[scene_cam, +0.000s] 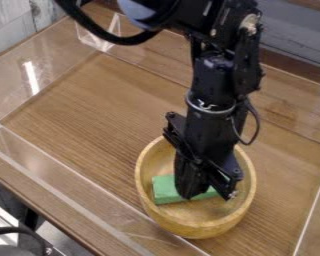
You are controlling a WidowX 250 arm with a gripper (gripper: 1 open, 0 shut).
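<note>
My black gripper [200, 175] reaches down from the top into a round yellow bowl [192, 225] on the wooden surface. A green block [168, 191] lies in the bowl under the gripper, partly hidden by it. The gripper looks shut; whether anything is between its fingertips cannot be seen clearly.
The wooden surface [83, 120] is bare to the left, with clear plastic edging along its sides. A dark cable [16, 232] lies at the lower left. A grey-blue strip runs behind at the upper right.
</note>
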